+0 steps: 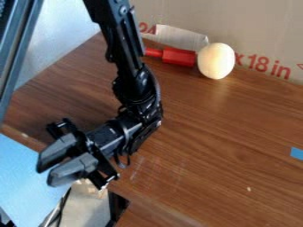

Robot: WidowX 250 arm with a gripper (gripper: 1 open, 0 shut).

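Observation:
My black gripper (73, 162) hangs low at the front left, over the light blue surface (24, 191) by the table's edge, its two fingers pointing toward the lower left. I cannot make out anything held between them. At the back of the wooden table stand a white egg-shaped object (215, 61) and, beside it on the left, a red cylinder (175, 57) with a pale rolled or curved piece (180, 37) behind it.
A cardboard panel (267, 35) closes off the back. A small blue patch (297, 152) lies at the right edge. The middle and right of the wooden table (225, 151) are clear.

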